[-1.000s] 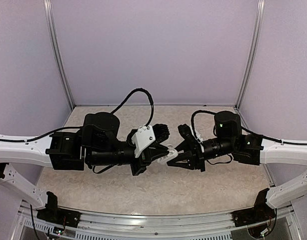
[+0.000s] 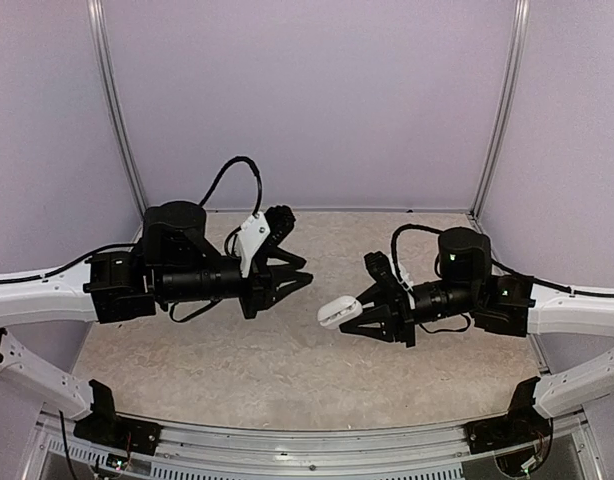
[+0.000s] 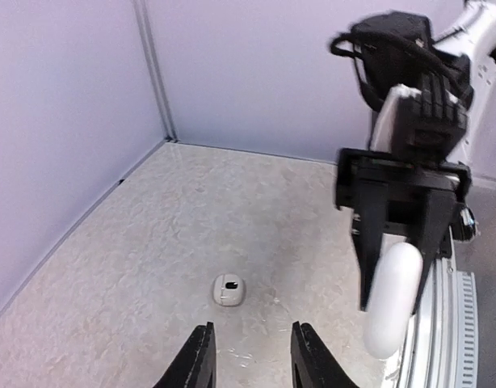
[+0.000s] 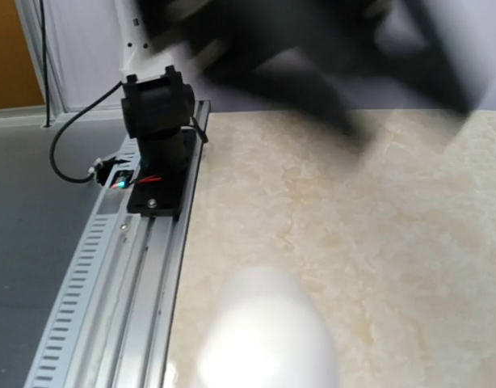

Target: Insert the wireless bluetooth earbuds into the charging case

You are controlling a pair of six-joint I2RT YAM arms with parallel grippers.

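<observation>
The white charging case [image 2: 339,312] hangs over the table's middle, with my right gripper [image 2: 369,315] shut on it. In the left wrist view, the rounded side of the case [image 3: 392,301] shows between the right fingers. A seam runs along it in the top view, but whether earbuds sit inside is hidden. Left of the case and apart from it, my left gripper [image 2: 305,277] has its fingers spread around nothing. Its black fingers [image 3: 198,361] frame bare table at the bottom of its own view. At the bottom of the right wrist view, the case [image 4: 266,339] appears as a blurred white dome.
A small white piece with a dark spot [image 3: 229,289] shows beyond the left fingers in the left wrist view; I cannot tell what it is. Front of the arms, the table [image 2: 287,390] is clear up to the metal rail [image 2: 317,437].
My left gripper has drawn away from the case to the left and upward in the top view, and its fingers have parted. The right gripper has barely shifted, still holding the case.
</observation>
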